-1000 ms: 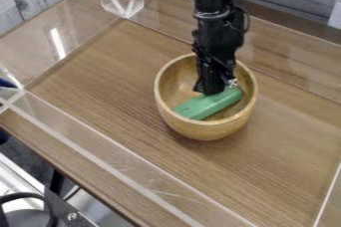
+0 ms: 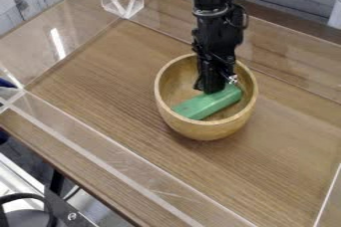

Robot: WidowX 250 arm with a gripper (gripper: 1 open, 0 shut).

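My black gripper reaches down from the top of the camera view into a round tan bowl near the middle of the table. A green elongated object lies in the bowl, tilted from lower left to upper right, with my fingertips at or just above its upper right end. The fingers look close together; I cannot make out anything held between them, and whether they touch the green object is unclear.
The wooden table is mostly clear around the bowl. Clear plastic edges run across its left side. A clear plastic V-shaped piece is at the back left. Black cables lie at the lower left corner.
Very little differs. My gripper and the bowl with the green object stay in nearly the same place, with at most a slight shift.
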